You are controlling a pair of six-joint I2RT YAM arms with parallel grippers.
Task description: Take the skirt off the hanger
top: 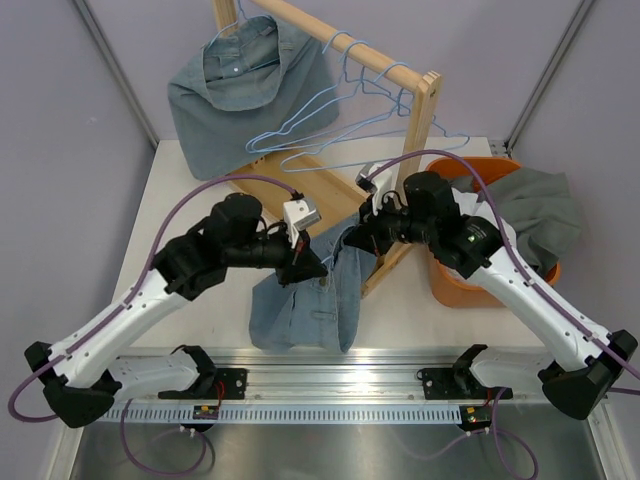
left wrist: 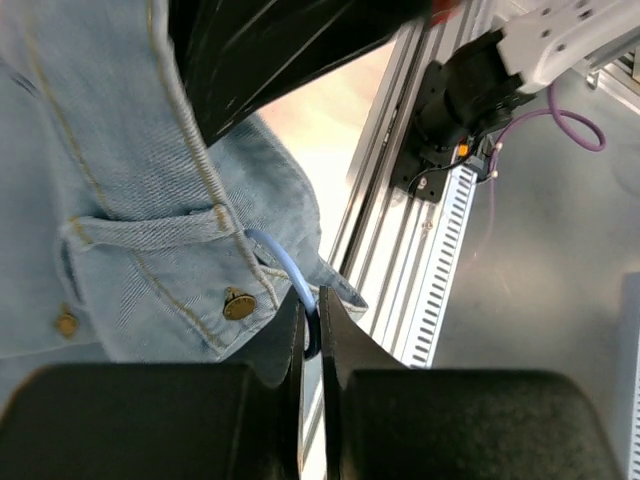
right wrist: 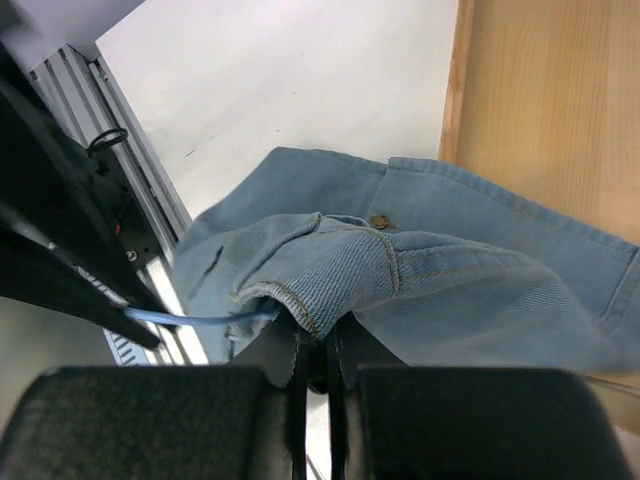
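A blue denim skirt (top: 310, 310) hangs between my two arms over the front of the table. In the left wrist view, my left gripper is shut on the thin blue hanger (left wrist: 280, 255), whose wire comes out of the denim beside a brass button. My right gripper is shut on the bunched waistband of the skirt (right wrist: 360, 265). The wire also shows in the right wrist view, running from the left gripper's fingers into the folded denim. Most of the hanger is hidden by the cloth.
A wooden rack (top: 350, 45) at the back carries several empty blue hangers and another denim skirt (top: 255, 95). An orange basket (top: 455, 293) with cloths stands at the right. Bare white table (top: 190, 320) shows at the left.
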